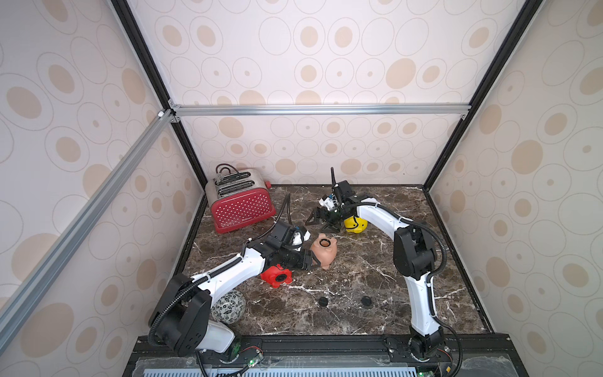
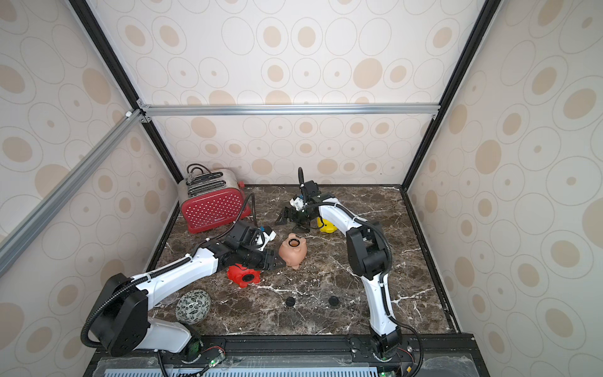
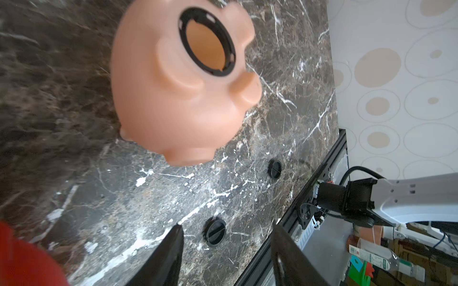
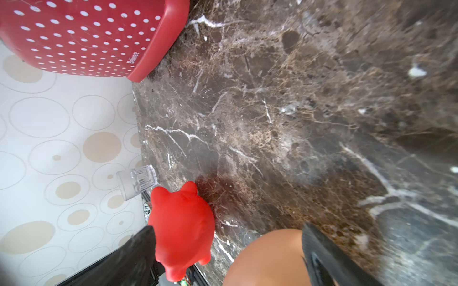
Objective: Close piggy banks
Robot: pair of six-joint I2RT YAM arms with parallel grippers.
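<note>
A peach piggy bank point(image 3: 143, 95) stands mid-table, its black-ringed opening point(image 1: 324, 242) uncovered. My left gripper hangs beside it, over the red piggy bank point(image 1: 276, 276), fingers apart with nothing between. My right gripper is open behind the peach bank, to the left of the yellow piggy bank point(image 1: 356, 226), which my right arm partly hides. Two black caps lie on the front of the table, one point(image 3: 214, 231) left of the other point(image 3: 274, 169).
A red toaster point(image 1: 241, 210) fills the back left. A patterned round object point(image 1: 229, 308) sits front left, near my left arm. The table's right side point(image 1: 452, 282) is mostly clear.
</note>
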